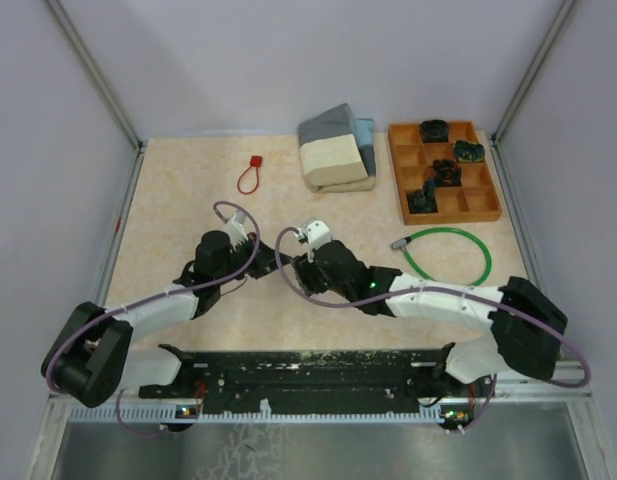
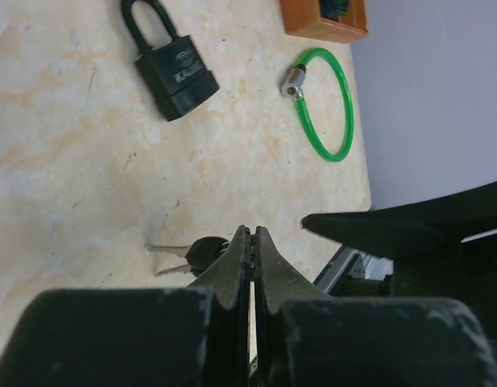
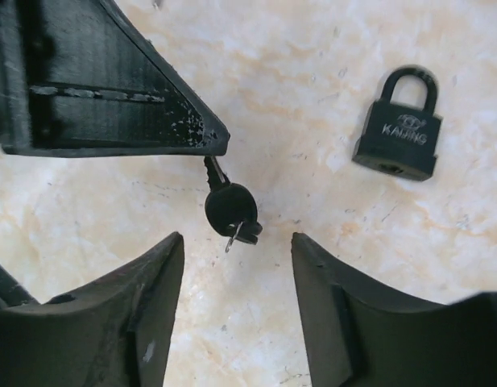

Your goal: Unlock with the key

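Observation:
A small bunch of keys with black heads hangs at the tip of my left gripper, which is shut. In the right wrist view one key's blade runs up between the left fingers, with its black head (image 3: 230, 208) below. Two other blades show beside the left tip in the left wrist view, by a black key head (image 2: 205, 251). Around the keys but clear of them, my right gripper stands open. The black padlock (image 3: 401, 135) lies flat, its shackle closed, to the right of the keys. From above, the arms hide the keys.
A green cable lock (image 1: 485, 255) lies at the right, below a wooden compartment tray (image 1: 413, 155) holding several dark items. A folded cloth (image 1: 333, 160) and a red loop tag (image 1: 255, 163) are at the back. The left part of the table is clear.

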